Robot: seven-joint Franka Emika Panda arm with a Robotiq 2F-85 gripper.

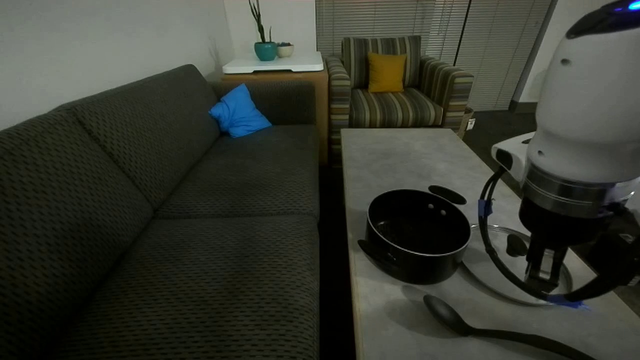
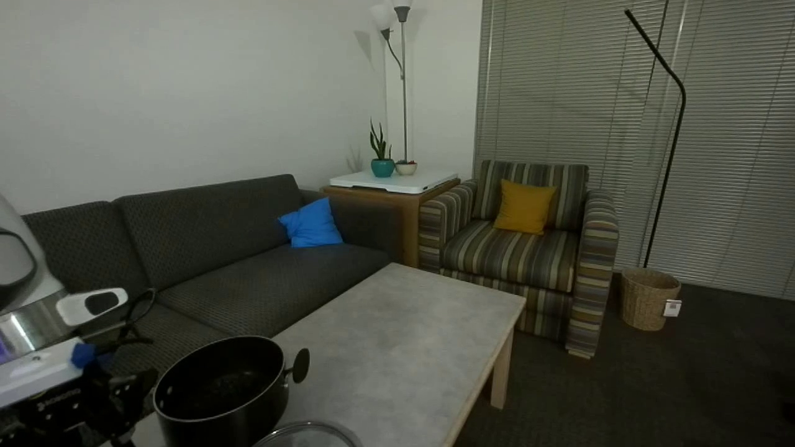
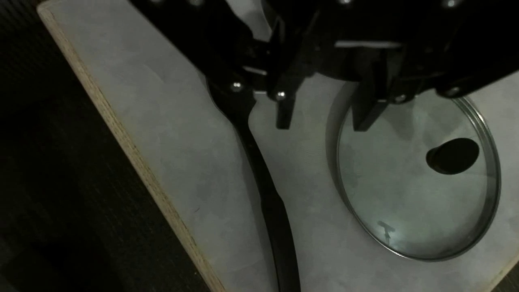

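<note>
A black spoon lies at the near part of the table, its handle running off the bottom edge of exterior view 1. Over the glass lid hangs my gripper. Its fingers stand apart in the wrist view, where the gripper has only bare tabletop showing between its tips. There the spoon's handle passes left of the left finger, and the arm's parts hide its head. The lid, black knob up, lies to the right. An uncovered black pot stands beside the lid.
The grey table has clear room beyond the pot. A dark sofa runs along its left side, across a narrow gap. At the far end stands a striped armchair. A cable loops beside my gripper.
</note>
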